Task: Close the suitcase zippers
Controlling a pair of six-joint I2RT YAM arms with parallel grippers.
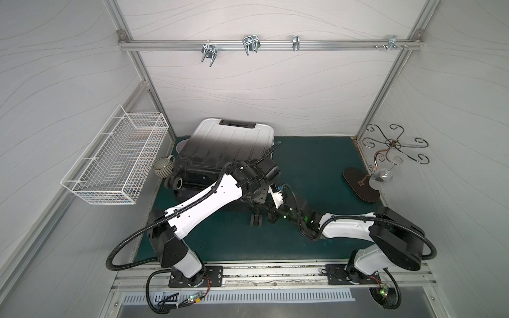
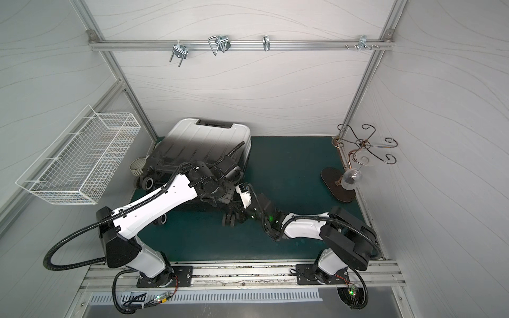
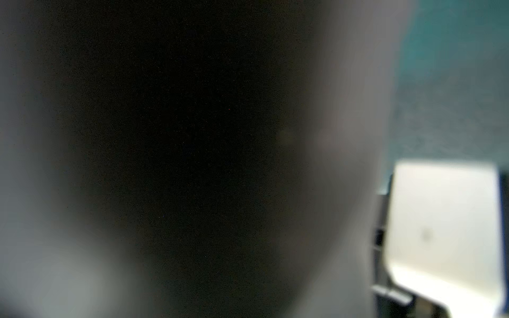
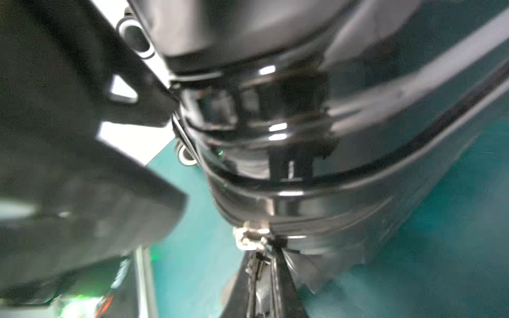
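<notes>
The suitcase (image 1: 233, 138), silver fading to black, lies on the green table at left of centre. In the right wrist view its glossy black side (image 4: 360, 159) fills much of the frame. A small pale metal zipper pull (image 4: 246, 238) sits at the tips of my right gripper, which is shut on it low along the suitcase's corner. My left arm (image 1: 209, 200) reaches over the front of the case, its hand (image 1: 257, 190) at the front right corner. The left fingers are hidden, and a dark blur covers most of the left wrist view.
A white wire basket (image 1: 117, 159) hangs at the left wall, with a ribbed cup (image 1: 163, 167) beside the case. At right stand a curled metal stand (image 1: 393, 144) and a dark oval board (image 1: 360, 184). Table between the case and the stand is clear behind my right arm.
</notes>
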